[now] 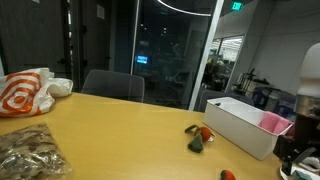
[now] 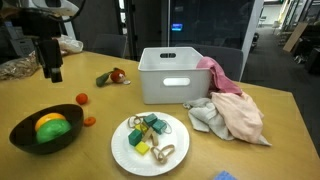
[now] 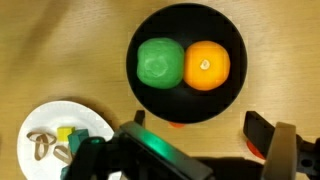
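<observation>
My gripper (image 2: 52,58) hangs in the air above and behind the black bowl (image 2: 24,139), its fingers apart with nothing between them. In the wrist view the fingers (image 3: 139,118) stand wide, below the bowl in the picture. Inside that bowl a green round thing (image 3: 160,63) and an orange one (image 3: 206,65) lie side by side. A white plate (image 2: 120,155) holds green and yellow blocks (image 2: 138,137) and beige loops (image 2: 161,154).
A white bin (image 2: 168,90) stands behind the plate, pink cloth (image 2: 221,80) over its side. Beige and grey cloths (image 2: 238,116) lie to its right. Red round items (image 2: 82,99) sit near the bowl. Exterior view 1 shows clear tabletop (image 1: 120,130) mid-table.
</observation>
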